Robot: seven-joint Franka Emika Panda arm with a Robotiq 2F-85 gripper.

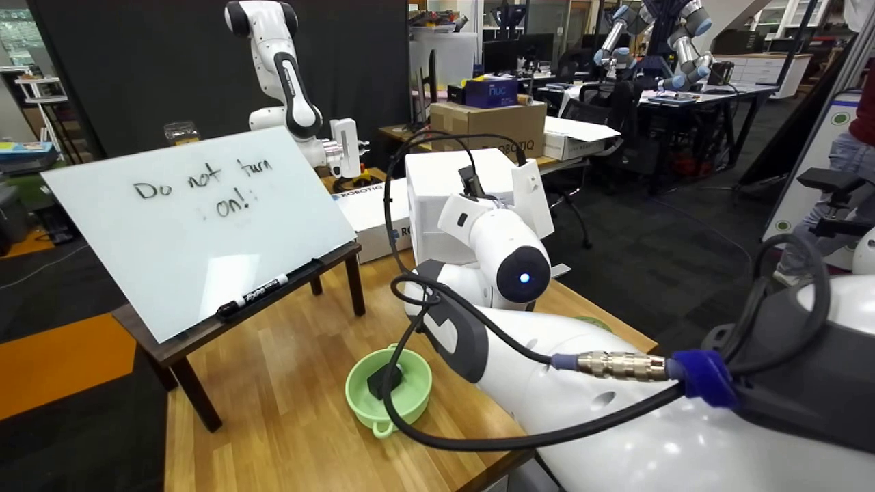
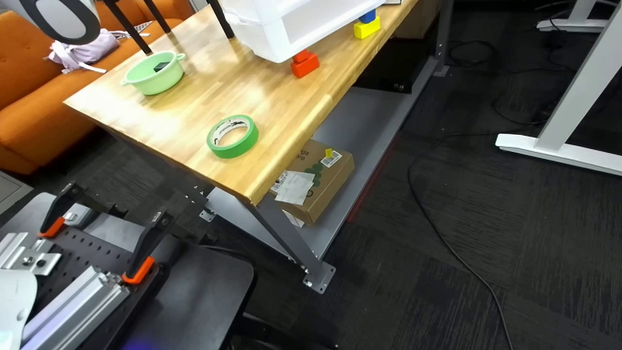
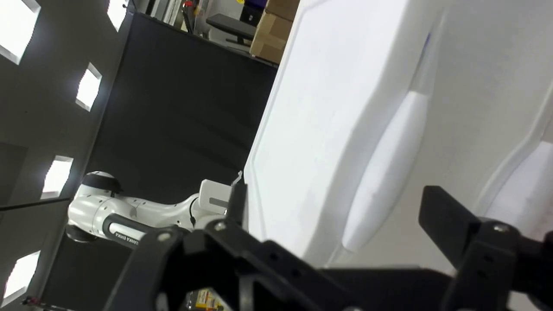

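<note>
My gripper is open in the wrist view, its two dark fingers [image 3: 444, 223] wide apart with nothing held between them. Beyond them a white plastic container [image 3: 316, 119] fills the right of that view, with pale drawer handles sticking out from its face. Whether the fingers touch it, I cannot tell. From the first exterior view, my arm's wrist [image 1: 513, 254] stands in front of the white container [image 1: 431, 217] and hides the gripper. The container [image 2: 303, 26] is cut off at the top of the second exterior view.
A green bowl [image 1: 418, 393] with a black object [image 1: 383, 380] sits on the table near a whiteboard [image 1: 205, 229]. Green tape [image 2: 233, 137], a red block [image 2: 304, 64] and a yellow block [image 2: 367, 27] lie along the table's other side. A cable loops over my arm.
</note>
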